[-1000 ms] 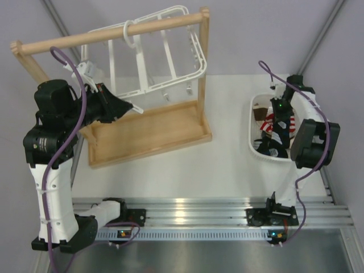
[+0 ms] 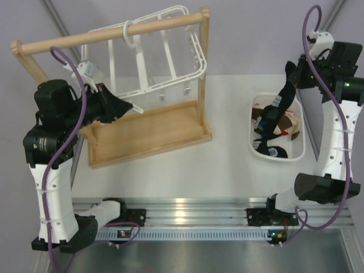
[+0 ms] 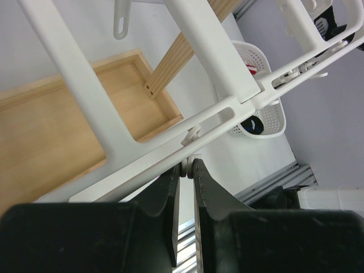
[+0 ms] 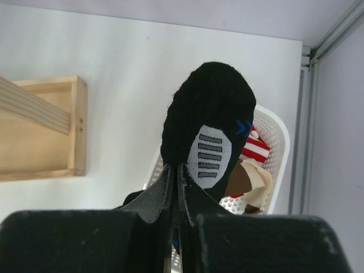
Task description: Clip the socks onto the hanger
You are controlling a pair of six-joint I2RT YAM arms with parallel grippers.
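Observation:
A white plastic hanger [image 2: 145, 68] with small clips hangs from a wooden stand. In the left wrist view my left gripper is shut on a small white clip [image 3: 191, 136] at the hanger's lower rail. Above the basket on the right, my right gripper [image 2: 297, 78] is shut on a black sock [image 2: 276, 111], which hangs down toward the basket. The sock's toe, with a grey striped patch, rises beyond the right fingertips in the right wrist view [image 4: 210, 122]. Whether the sock's lower end still touches the basket's contents is unclear.
The white basket [image 2: 251, 122] holds more socks, among them a black one [image 2: 270, 150] and brown and red-striped ones. The wooden stand [image 2: 206, 136] has a raised base rim. White table between stand and basket is clear.
My right gripper has risen out of the basket, drawing the black sock up with it, and shifted rightward. The left arm has stayed at the hanger.

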